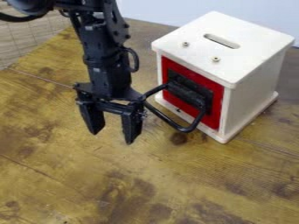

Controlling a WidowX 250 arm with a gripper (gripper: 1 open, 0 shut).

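My black gripper (111,121) hangs over the wooden table, left of a white box (239,66), its two fingers apart and nothing between them. The box has a red front (209,122) with a black panel and a black bar handle (184,128) that reaches out toward the gripper. The handle passes close to the gripper's right side; whether they touch I cannot tell.
The wooden table (105,184) is bare in the foreground and to the left. A woven mat (24,44) lies at the back left, and a pale wall stands behind the box.
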